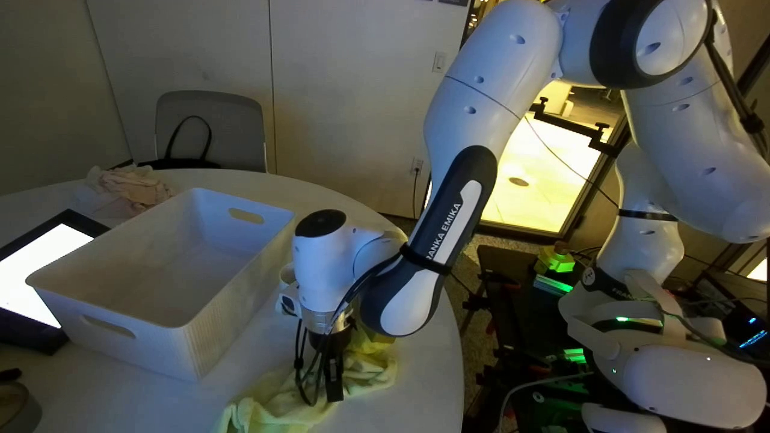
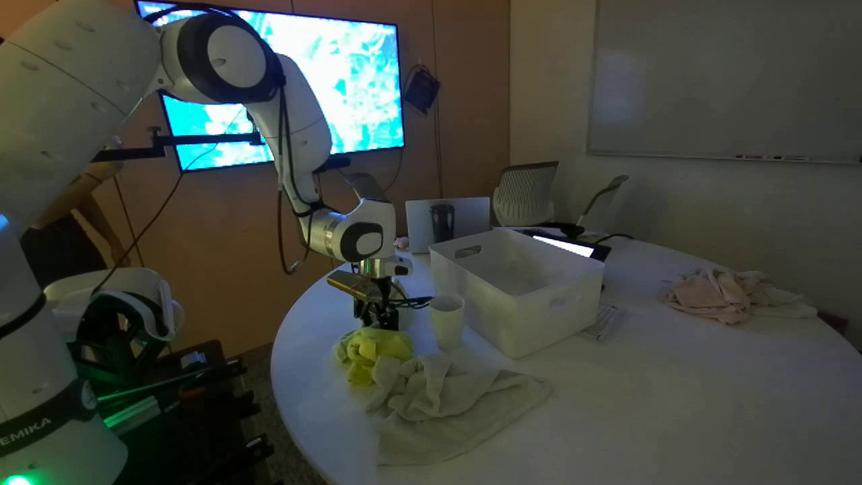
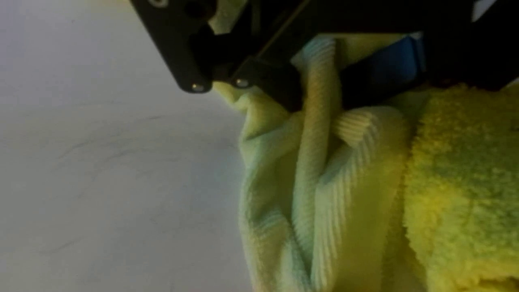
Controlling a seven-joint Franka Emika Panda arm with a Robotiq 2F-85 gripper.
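My gripper [image 1: 334, 390] points down at the crumpled cloth near the table's edge. A fold of the pale ribbed towel [image 3: 318, 126] rises between its two parted fingers in the wrist view; whether they pinch it cannot be told. Fluffy yellow cloth [image 3: 467, 190] lies to the right there. From the other side, the yellow cloth [image 2: 376, 347] is bunched right under the gripper [image 2: 378, 319], and the greyish towel [image 2: 452, 404] spreads beside it. In exterior view 2 the fingertips' contact with the cloth is partly hidden.
A large white bin [image 1: 191, 328], empty as far as shows, stands beside the arm. Between bin and gripper is a white cup [image 2: 446, 322]. A pinkish cloth [image 2: 711, 295] lies across the table, and a tablet [image 1: 29, 281] stands beyond the bin. The front right tabletop [image 2: 687, 404] is clear.
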